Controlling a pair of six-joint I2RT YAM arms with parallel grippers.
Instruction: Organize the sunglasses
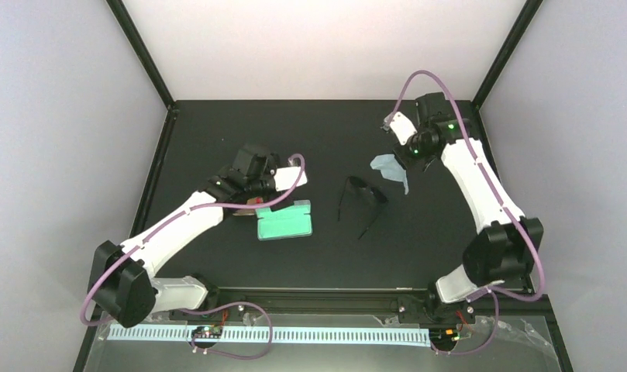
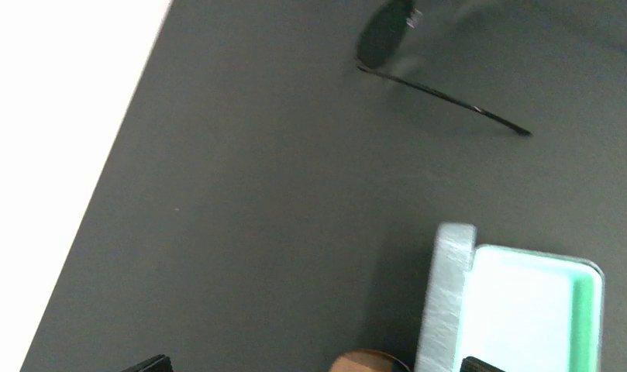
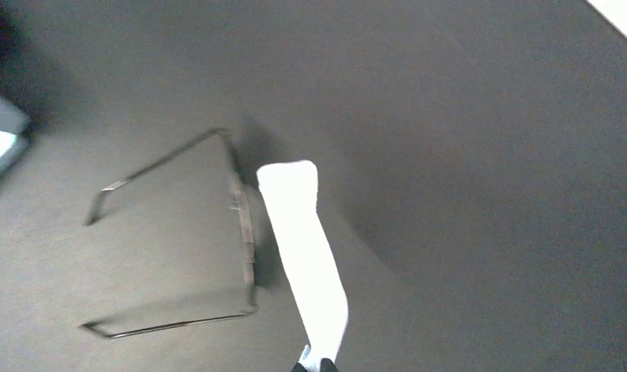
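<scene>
Black sunglasses (image 1: 356,183) lie on the dark mat with temples spread, right of a mint case (image 1: 284,225), which is open in the left wrist view. A pale cloth (image 1: 386,165) is right of the glasses. My right gripper is shut on one end of the cloth, seen as a white strip in the right wrist view. My left gripper is open above the mat beside the case, its fingertips at the lower edge of its view.
A brown object (image 2: 356,363) lies against the case, partly hidden. The back and left of the mat (image 1: 217,132) are clear. White walls bound the mat.
</scene>
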